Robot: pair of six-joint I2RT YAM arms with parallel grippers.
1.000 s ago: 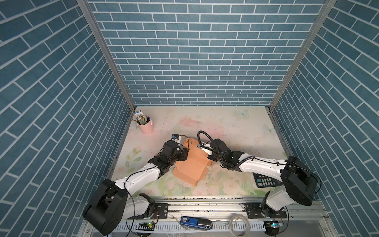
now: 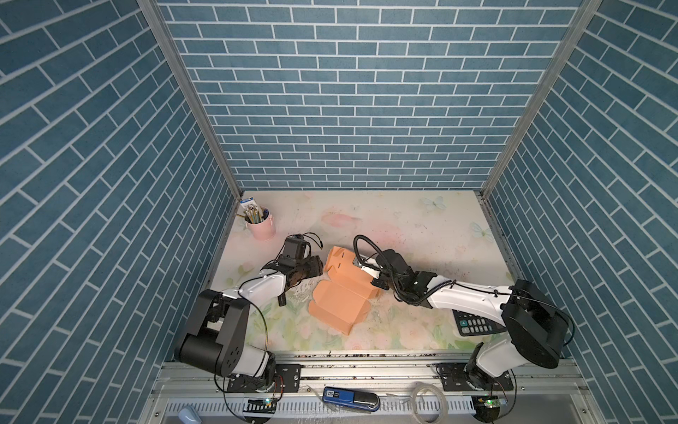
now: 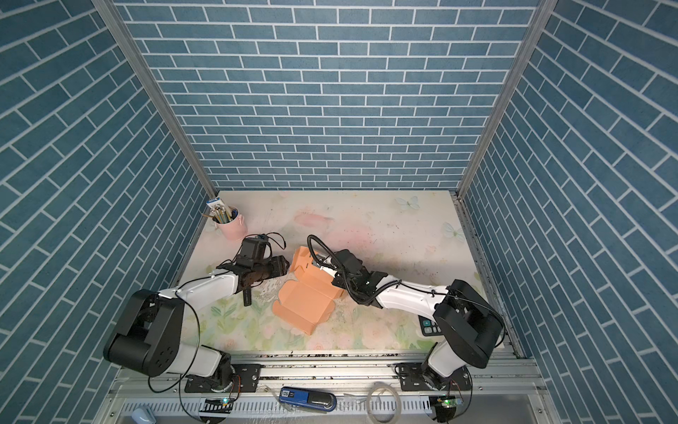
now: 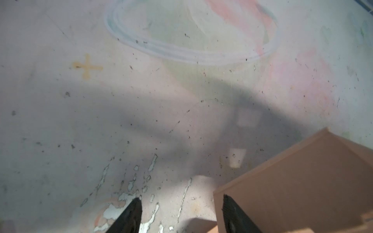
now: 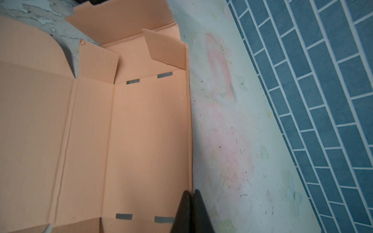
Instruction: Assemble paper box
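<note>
The orange-brown cardboard box [image 2: 340,302] lies partly folded at mid-table, its lid panel spread toward the front. In the right wrist view its floor panel [image 5: 149,147] has slots at both ends, and small corner flaps stand up at the far end. My right gripper is shut on the thin upright back wall [image 5: 189,128] of the box. Just left of the box, my left gripper stands open with nothing between its fingers. A raised cardboard side flap [image 4: 295,186] is close to its right finger [image 4: 235,217] in the left wrist view; whether they touch, I cannot tell.
A pink cup of brushes [image 2: 261,224] stands at the back left. Partly under the right arm is a black calculator [image 2: 474,323]. Behind the box the table [image 2: 402,212] is clear, with brick-patterned walls around it.
My left gripper has drawn back leftward from over the box's left end, and its arm has changed pose. The right arm and the box look nearly unmoved.
</note>
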